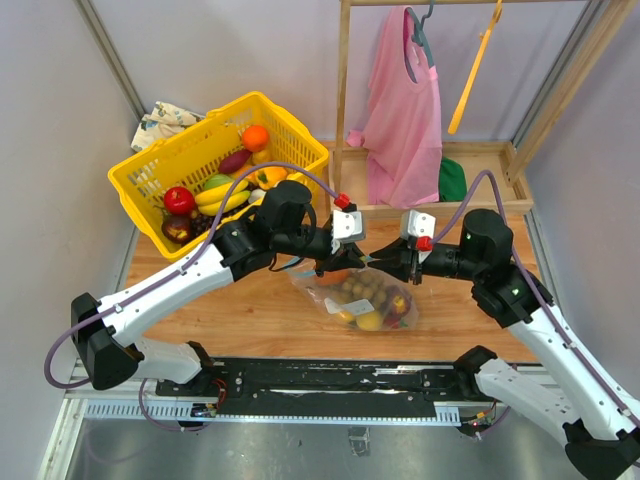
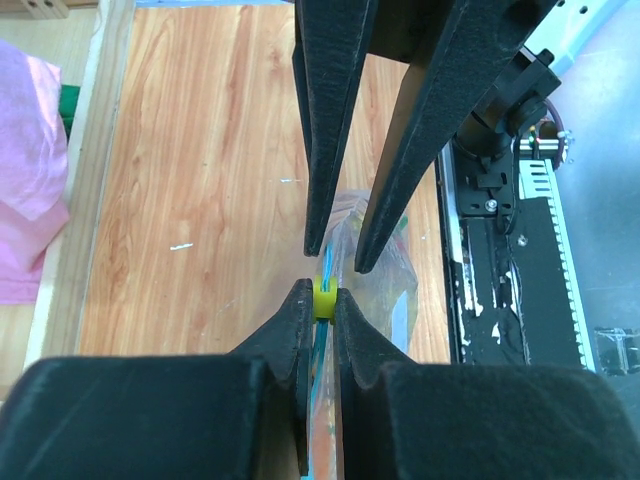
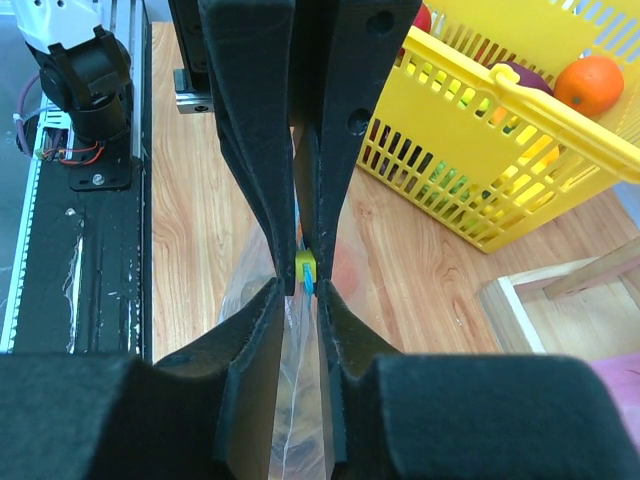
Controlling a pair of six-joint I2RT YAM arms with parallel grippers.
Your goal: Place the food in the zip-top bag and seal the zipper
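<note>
A clear zip bag (image 1: pixel 365 300) filled with food lies on the table, below the two grippers in the top view. Its blue zip strip (image 2: pixel 327 262) runs between both grippers' fingers. At the strip, a small yellow-green slider (image 2: pixel 324 300) sits between the fingertips of my left gripper, which is shut on it. Facing it closely, my right gripper has its fingers apart on either side of the strip, with a visible gap. How far the zip is sealed cannot be made out.
A yellow basket (image 1: pixel 150 215) with fruit and vegetables stands at the back left. Behind the bag is a wooden rack (image 1: pixel 345 120) holding a pink garment (image 1: pixel 405 110). Bare table lies to the bag's left and right.
</note>
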